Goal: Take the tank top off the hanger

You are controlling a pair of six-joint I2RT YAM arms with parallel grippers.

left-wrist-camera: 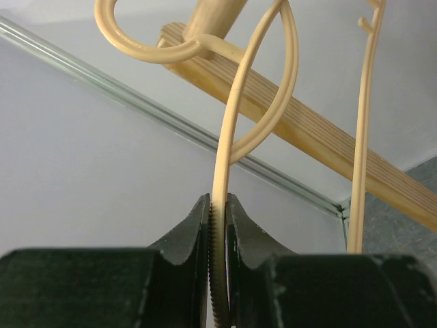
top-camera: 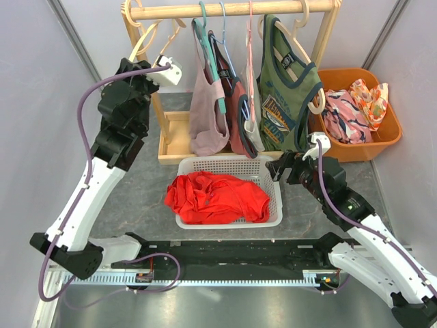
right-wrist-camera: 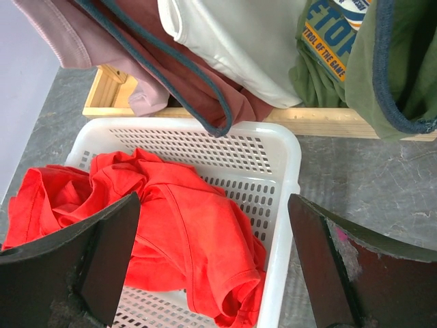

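My left gripper is shut on a bare beige hanger (left-wrist-camera: 225, 147), up at the left end of the rack; no garment is on it. The hanger's hook lies by the end of the wooden rail (top-camera: 225, 9); whether it rests on the rail I cannot tell. A red tank top (top-camera: 215, 198) lies crumpled in the white basket (top-camera: 276, 212) on the floor. Above the basket's right side, my right gripper stands open, with nothing between its fingers.
Pink (top-camera: 207, 116), maroon, white and green (top-camera: 283, 89) tops hang along the rack, the nearest hems reaching the basket's back rim. An orange tub (top-camera: 382, 140) with patterned clothes stands at the right. Grey floor left of the basket is bare.
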